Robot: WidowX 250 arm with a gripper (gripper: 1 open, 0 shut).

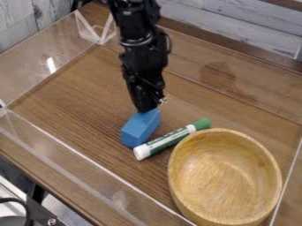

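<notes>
The black arm comes down from the top centre of the camera view, its gripper (147, 106) just over the far end of a blue block (138, 129) lying on the wooden table. Whether the fingers are open or shut, or touch the block, I cannot tell. A white tube with a green far end lies diagonally just right of the block.
A large yellow wooden bowl (224, 177) fills the lower right. The table (65, 97) is clear to the left and at the back right. A clear edge strip runs along the left side, and a white wall stands at the back.
</notes>
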